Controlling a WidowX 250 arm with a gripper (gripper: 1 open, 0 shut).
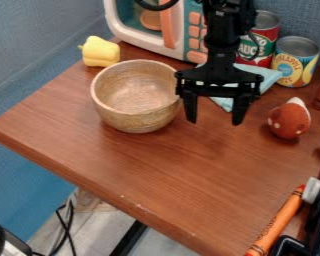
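My black gripper [215, 112] hangs over the middle of the table, just right of a woven bowl [135, 96], its two fingers spread apart with nothing seen between them. A folded light blue cloth [256, 74] lies behind the gripper, partly hidden by it. A yellow pepper-like object [100, 51] lies at the back left, and a red-brown football-like object [290, 119] sits to the right.
A toy microwave [156, 30] and two cans [295, 62] stand at the back. An orange crayon [279, 225] and dark items line the right edge. The front-left of the wooden table [136, 170] is clear.
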